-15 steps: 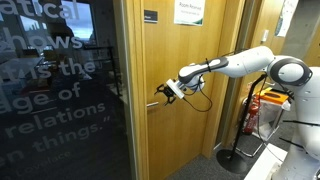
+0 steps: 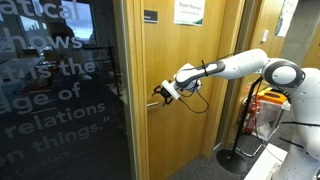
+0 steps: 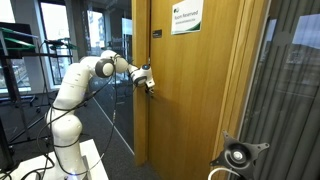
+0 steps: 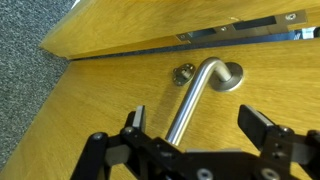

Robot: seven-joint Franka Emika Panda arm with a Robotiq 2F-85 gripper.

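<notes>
A silver lever handle (image 4: 191, 103) with a round base is fixed to a wooden door (image 4: 110, 95). In the wrist view my gripper stands open, one dark finger on each side of the lever, with clear gaps between lever and fingers. Whether the lever lies at fingertip depth cannot be told. In exterior view 1 the gripper (image 2: 162, 91) is close to the handle (image 2: 153, 103), slightly above and to its right. From exterior view 2, the small gripper (image 3: 150, 88) is beside the door face, and the handle is hard to make out.
A small round metal fitting (image 4: 183, 73) sits beside the handle's base. A sign (image 2: 188, 11) is on the upper door. Left of the door is a dark lettered panel (image 2: 60, 100). A black stand base (image 2: 235, 160) rests on the floor to the right.
My gripper has shifted slightly left, closer to the handle, in exterior view 1. The door and handle show no visible movement.
</notes>
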